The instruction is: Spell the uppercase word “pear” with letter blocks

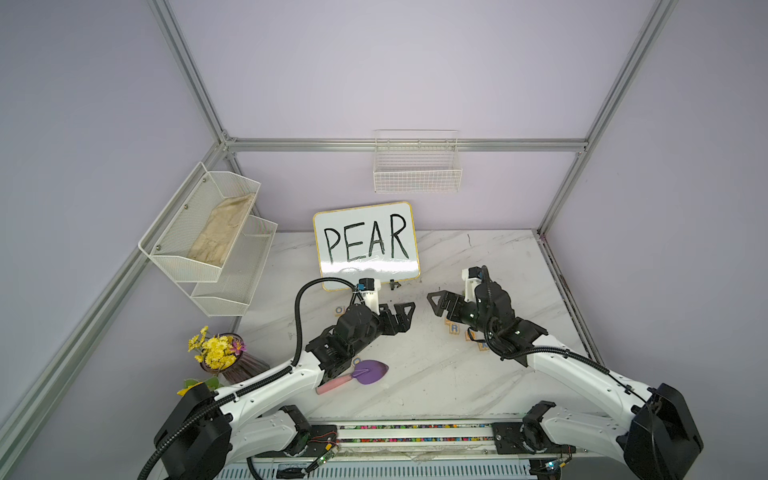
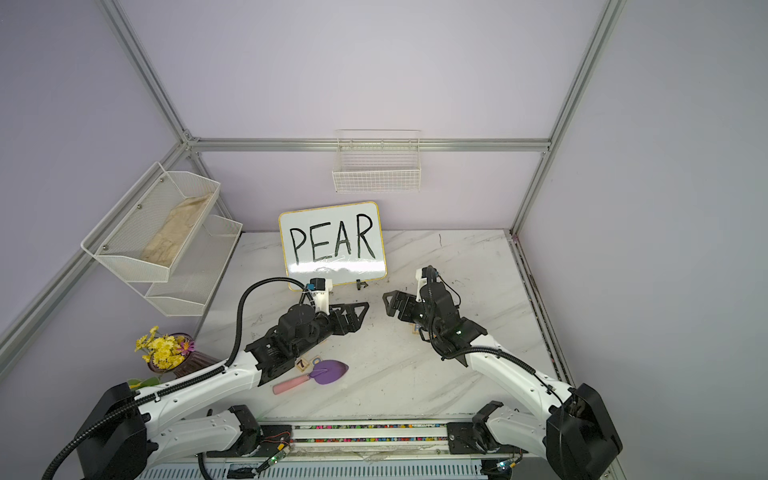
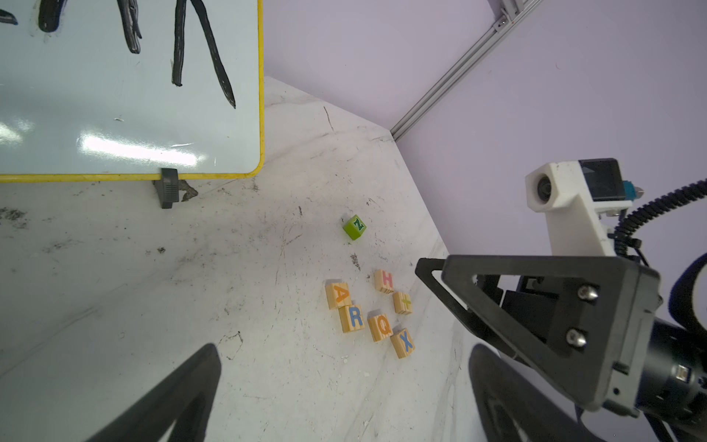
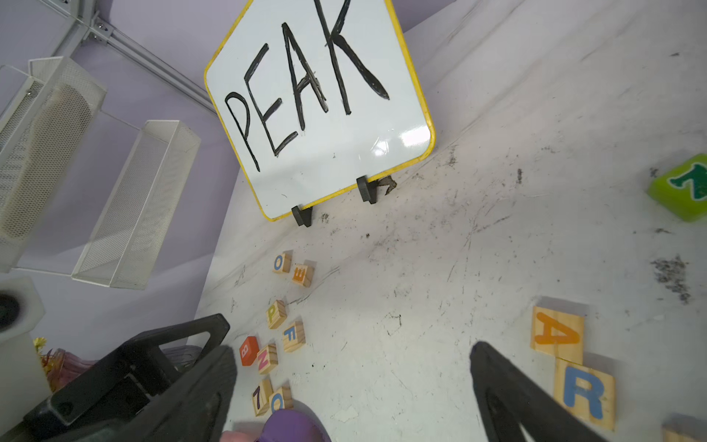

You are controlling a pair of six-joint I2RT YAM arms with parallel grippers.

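Above the table's middle, my left gripper (image 1: 405, 314) and right gripper (image 1: 437, 302) face each other, both open and empty. In the right wrist view, the A block (image 4: 558, 330) and R block (image 4: 584, 392) touch at the right. Over at the left lie the E block (image 4: 302, 274) and the P block (image 4: 276, 314), apart from each other. The whiteboard (image 1: 366, 240) at the back reads PEAR. My left wrist view shows A (image 3: 338, 294) and R (image 3: 352, 318) again, beside other letter blocks. The arms hide most blocks from the top views.
Beside A and R lie the Q block (image 3: 380, 327), X block (image 3: 403, 343), H block (image 3: 383, 280) and a green block (image 3: 354, 227). Left are an F block (image 4: 293, 336), a red block (image 4: 249, 350) and a purple trowel (image 1: 370, 372). The table's centre is clear.
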